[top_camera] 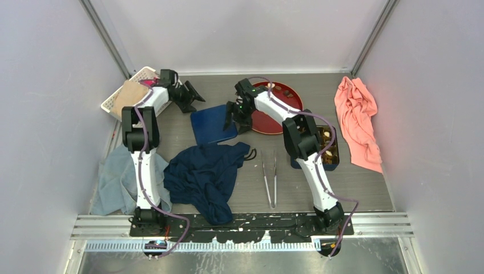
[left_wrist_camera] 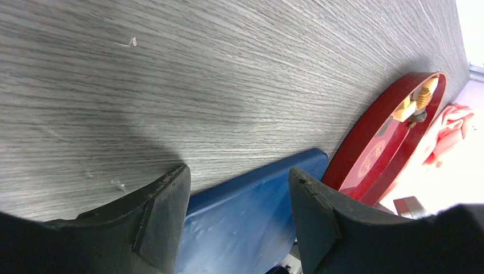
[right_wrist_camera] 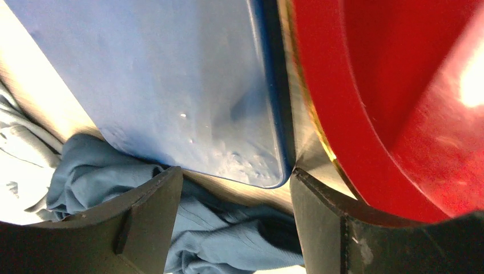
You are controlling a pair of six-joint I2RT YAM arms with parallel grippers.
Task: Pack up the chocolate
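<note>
A flat blue lid [top_camera: 211,121] lies mid-table beside a red round tin [top_camera: 274,120] holding chocolates in several colours. My right gripper [top_camera: 238,121] is open and low at the lid's right edge; in the right wrist view the lid's rounded corner [right_wrist_camera: 262,165] lies between its fingertips, close to the tin's wall. My left gripper [top_camera: 192,100] hangs open above bare table at the lid's upper left, nothing between its fingers. A dark box [top_camera: 330,160] with chocolates sits partly hidden under my right arm.
A white basket [top_camera: 111,101] stands at back left. A navy cloth [top_camera: 202,182], light-blue cloth [top_camera: 111,182] and pink cloth [top_camera: 357,120] lie around. Metal tongs [top_camera: 275,188] lie at the front centre. The table's back middle is clear.
</note>
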